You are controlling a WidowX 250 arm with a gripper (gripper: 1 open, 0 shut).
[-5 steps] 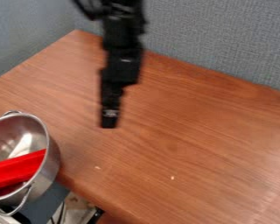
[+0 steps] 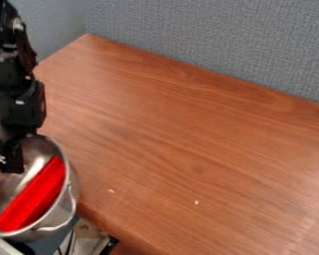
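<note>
A steel pot (image 2: 60,210) stands at the left front corner of the table, holding a red elongated object (image 2: 33,194). The black gripper (image 2: 8,159) is lowered to the pot's back left, its tip at or inside the rim. Whether its fingers are open or shut, or on anything, I cannot tell. The white item inside the pot is not clearly visible now.
The wooden table (image 2: 189,149) is clear across the middle and right, apart from small specks. A grey fabric wall runs along the back. Cables and dark items lie below the pot at the front left.
The arm has swept left and down from over the middle of the table to the pot. The red object now lies at a steeper slant, and the pot has turned.
</note>
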